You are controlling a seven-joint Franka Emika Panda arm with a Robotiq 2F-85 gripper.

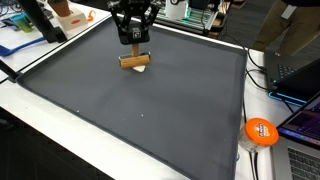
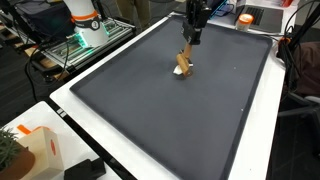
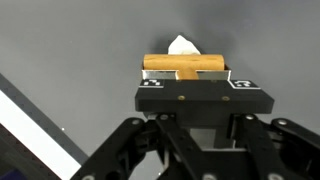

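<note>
In exterior view 1 my gripper points down near the back of the dark table, shut on a wooden T-shaped tool. Its tan crossbar is lowest, low over the table or touching it; I cannot tell which. From the wrist, the crossbar lies just beyond my gripper, its stem running between the fingers. A small white piece shows on the far side of the crossbar. Exterior view 2 has this white piece beside the tool, partly covered.
Free room covers most of the dark table, which has a white border. An orange-topped round container stands off its right edge, near a laptop. Various items clutter the far left.
</note>
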